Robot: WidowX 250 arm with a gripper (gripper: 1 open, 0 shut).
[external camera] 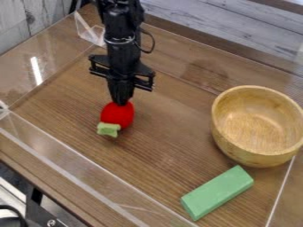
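Note:
My black gripper point(119, 99) points down at the upper centre-left of the view, its tip right at a red round object with a pale green top piece point(116, 116), like a strawberry, resting on the wooden table. Whether the fingertips are open or shut on it is hard to tell.
A wooden bowl point(254, 124) sits at the right. A green block point(218, 191) lies at the lower right. The middle and left of the wooden table point(142, 177) are mostly clear.

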